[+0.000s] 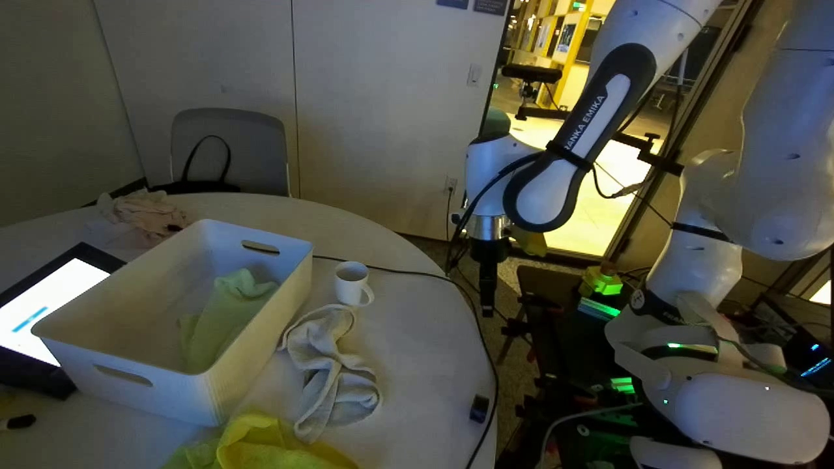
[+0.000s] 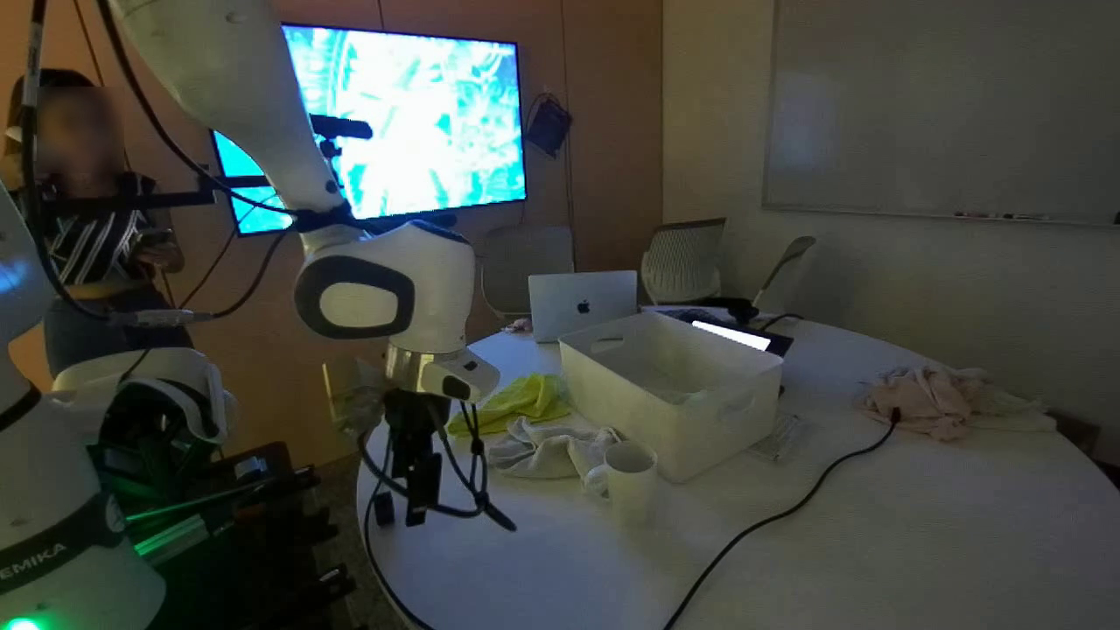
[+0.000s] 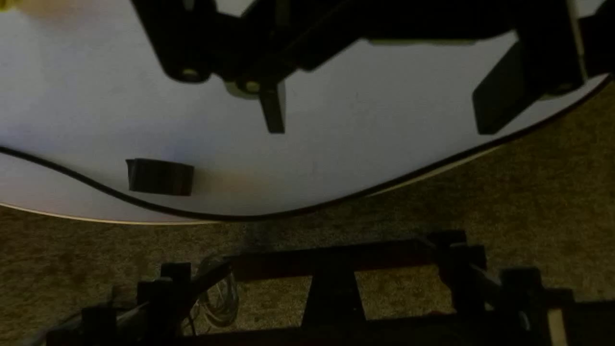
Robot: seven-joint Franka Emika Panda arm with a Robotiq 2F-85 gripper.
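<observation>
My gripper is open, its fingers wide apart with only table surface seen between them in the wrist view. In exterior view 1 it hangs near the table's right edge, apart from everything on the tabletop. A small black block (image 3: 161, 177) lies by that edge, below and left of the fingers in the wrist view. The white bin (image 1: 148, 320) holds a pale green cloth (image 1: 230, 309). Beside the bin lie a crumpled grey cloth (image 1: 336, 375) and a yellow cloth (image 1: 266, 445). A white mug (image 1: 351, 283) stands upright near the bin's corner.
A black cable (image 1: 406, 272) crosses the table and follows its edge. Behind the bin are a lit tablet (image 1: 47, 312) and a laptop (image 2: 584, 303). A pinkish cloth (image 2: 929, 399) lies on the far side. Bare tabletop (image 2: 840, 535) stretches beyond the mug.
</observation>
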